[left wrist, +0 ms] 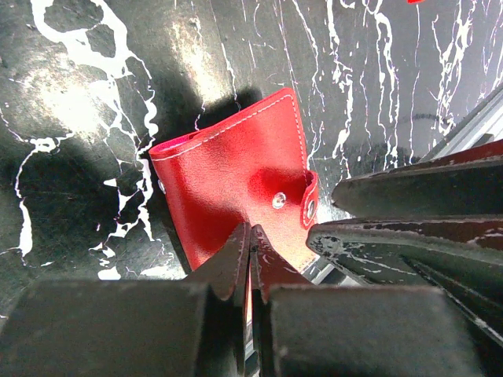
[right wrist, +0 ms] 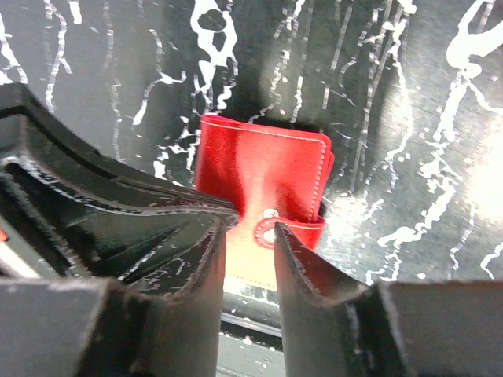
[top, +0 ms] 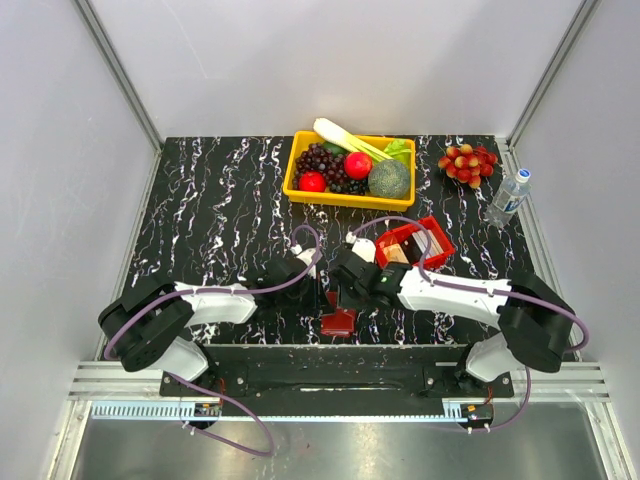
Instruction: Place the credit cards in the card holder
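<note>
The red leather card holder (top: 338, 322) lies on the black marbled table near its front edge. In the left wrist view the holder (left wrist: 236, 173) shows its stitched edge and a snap strap, which looks unfastened in the right wrist view on the holder (right wrist: 263, 173). My left gripper is shut over the holder, with nothing visible between its fingertips. Above the strap, my right gripper stands part open, its fingers apart and nothing held. The credit cards (top: 428, 243) appear to stand in a red basket (top: 447, 252) behind the right arm.
A yellow crate (top: 350, 200) of fruit and vegetables stands at the back. Grapes (top: 467, 163) and a water bottle (top: 508, 198) are at the right. The two grippers are close together over the holder. Table to the left is clear.
</note>
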